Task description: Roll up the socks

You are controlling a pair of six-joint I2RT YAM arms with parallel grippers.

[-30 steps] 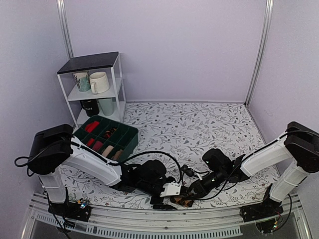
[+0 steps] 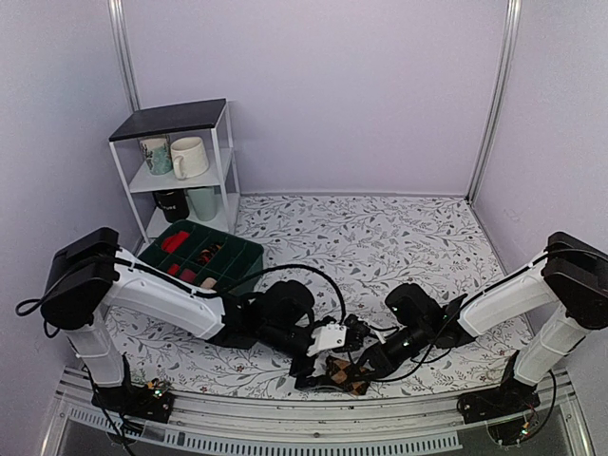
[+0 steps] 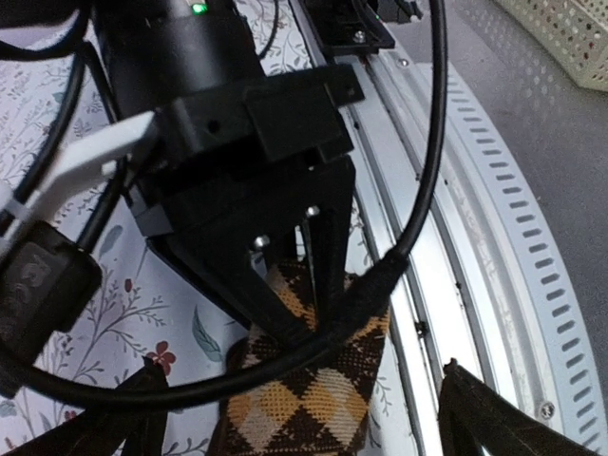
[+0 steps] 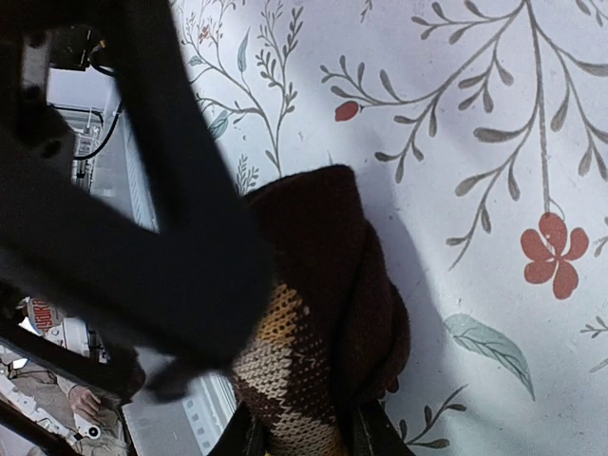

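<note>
A brown-and-tan argyle sock (image 2: 350,376) lies near the table's front edge; its checkered part (image 3: 313,408) shows in the left wrist view. My right gripper is shut on the sock, its fingers pinching the fabric. In the right wrist view the sock's dark brown end (image 4: 313,214) sticks out beyond the fingertips (image 4: 375,432), folded or bunched at one side. My left gripper is open, one finger to each side of the sock, with a gap towards the right finger. Its black cable crosses in front of the sock.
A green divided bin (image 2: 249,261) holding rolled cloth pieces stands behind the left arm. At the back left is a shelf (image 2: 176,119) with cups. The metal front rail (image 2: 285,404) runs close by the sock. The table's back right is clear.
My left gripper has shifted slightly up in the top view, and its forearm has swung a little. The right arm stays still, holding the sock.
</note>
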